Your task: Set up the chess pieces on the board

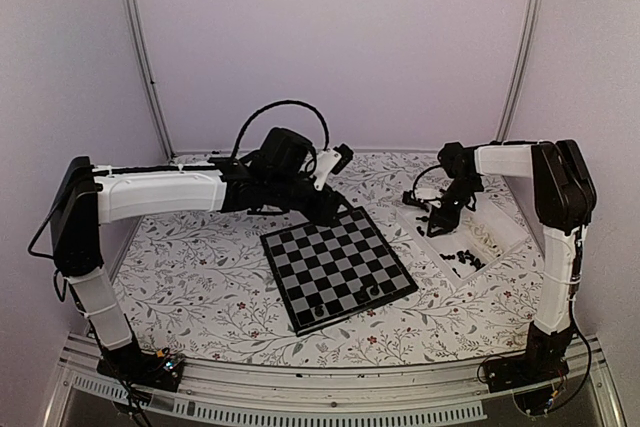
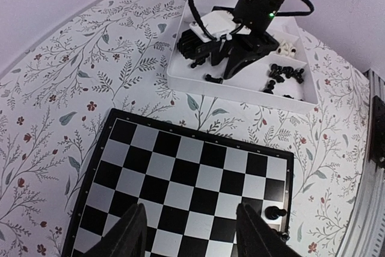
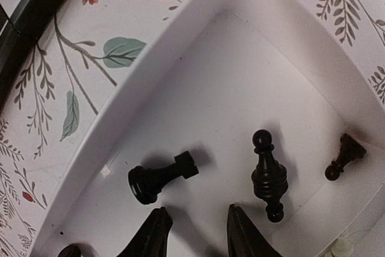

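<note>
The checkered board (image 1: pixel 337 265) lies mid-table, a few black pieces near its front edge, among them one (image 2: pixel 274 212) in the left wrist view. My left gripper hangs open above the board, holding nothing. My right gripper is low over the white tray (image 1: pixel 460 267), fingers apart, nothing seen between them. In the right wrist view a black rook (image 3: pixel 156 178), a larger black piece (image 3: pixel 268 181) and a small black pawn (image 3: pixel 343 155) lie on their sides in the tray, just beyond the fingertips.
The tray also holds pale pieces (image 1: pixel 483 239) and more black ones (image 2: pixel 287 71), partly hidden by the right arm. The patterned table is clear around the board, which sits left of the tray.
</note>
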